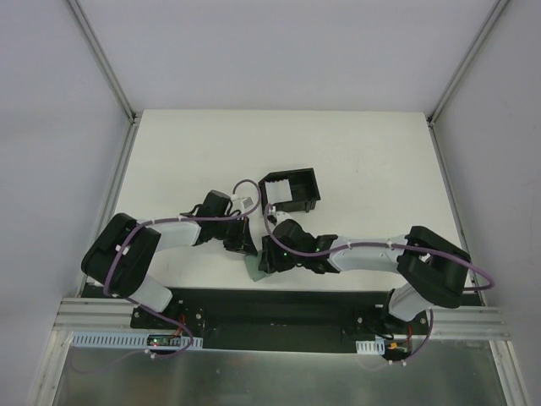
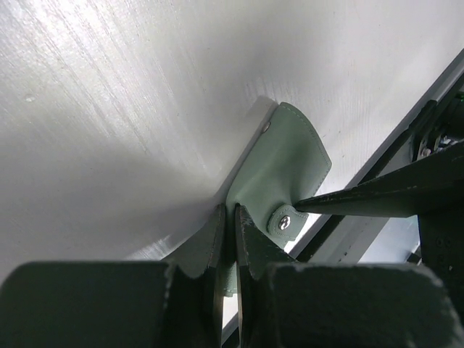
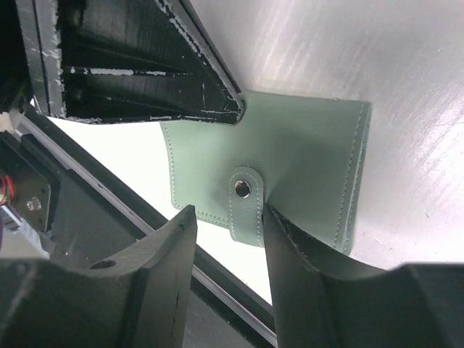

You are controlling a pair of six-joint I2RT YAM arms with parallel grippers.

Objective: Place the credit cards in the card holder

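The grey-green card holder lies near the table's front edge, its strap and metal snap facing up. At its folded edge, my left gripper is shut, with a thin strip of green showing between its fingers. My right gripper is partly open low over the holder. The snap strap lies between its fingers, close by the right-hand one. One dark right finger reaches the holder beside the snap in the left wrist view. No loose credit card shows clearly.
Behind the grippers stands a black two-part box. Its left part holds something flat and white, and its right part looks empty. Both sides of the table are clear. The two grippers are very close together.
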